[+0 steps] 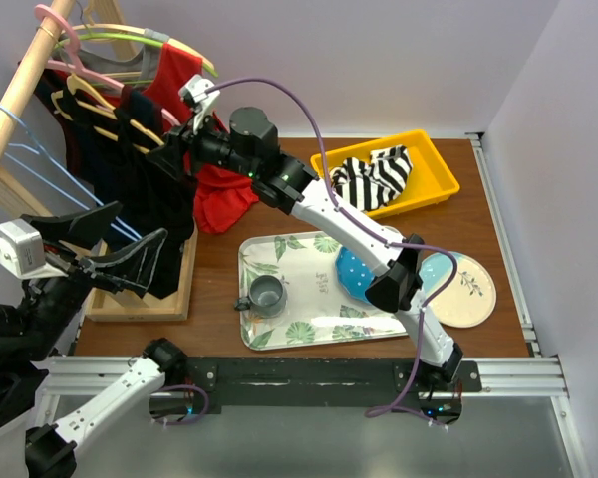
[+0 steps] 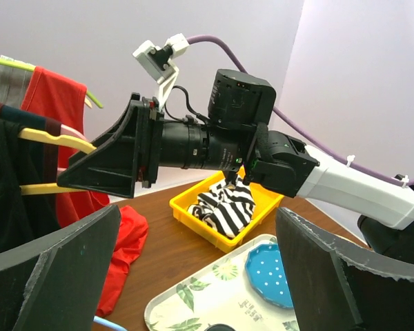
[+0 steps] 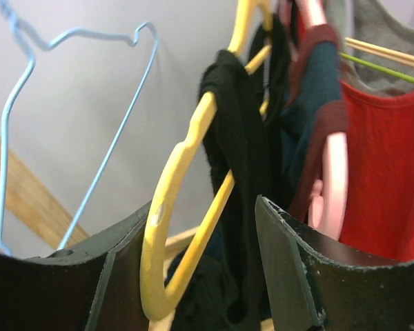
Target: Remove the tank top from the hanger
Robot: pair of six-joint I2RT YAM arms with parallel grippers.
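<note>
A black tank top (image 1: 130,189) hangs on a yellow hanger (image 3: 169,186), its strap (image 3: 228,103) looped over the hanger's arm. The hanger's rounded end lies between the fingers of my right gripper. The left finger (image 3: 121,269) is close against that end, while a gap remains on the other side, where black cloth passes behind; these fingers are part open. In the left wrist view, the right gripper is at the yellow hanger's end. My left gripper (image 1: 138,224) stands open near the rack's front, nothing between its fingers.
Blue wire hangers (image 3: 117,131) are empty beside the yellow one. A pink hanger (image 3: 334,186) with a dark garment and a red top (image 3: 379,158) hang close behind. A tray (image 1: 319,334) with a grey mug (image 1: 267,296) and a yellow bin (image 1: 441,179) occupy the table.
</note>
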